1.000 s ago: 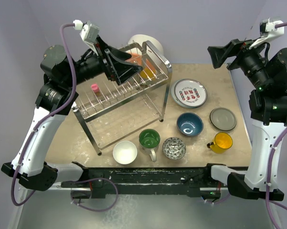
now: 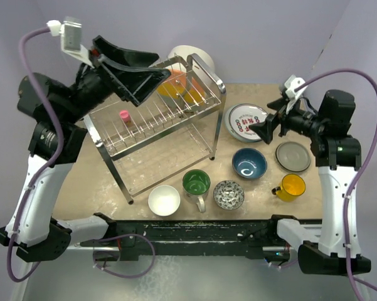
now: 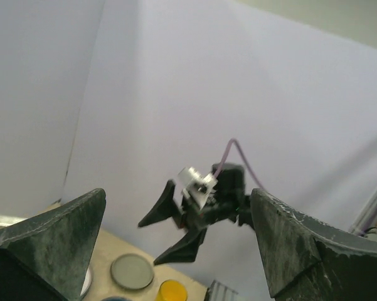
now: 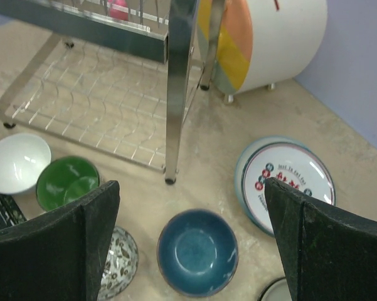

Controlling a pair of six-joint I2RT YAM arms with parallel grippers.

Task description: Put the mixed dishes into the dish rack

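A two-tier metal dish rack [image 2: 169, 139] stands at the left, its upper tier holding a small pink object [image 2: 125, 116]. Above its back part hovers my left gripper [image 2: 152, 76], open and empty. Stacked plates, a white one with red lettering [image 2: 248, 120] on top, lie right of the rack; my right gripper [image 2: 258, 130] is over their right edge, open with nothing between its fingers. In front are a blue bowl [image 2: 249, 163], a patterned bowl [image 2: 229, 195], a green mug [image 2: 196, 184], a white bowl [image 2: 164, 200], a yellow mug [image 2: 292, 185] and a grey plate [image 2: 293, 156].
Behind the rack sits a white round container with orange and yellow patches [image 4: 263, 41], close to the wall. The rack's front leg [image 4: 174, 119] stands between the container and the bowls. Bare table shows around the stacked plates.
My right gripper has come down and left from the upper right to the stacked plates. The left arm has drawn up and to the left. The dishes have stayed in place.
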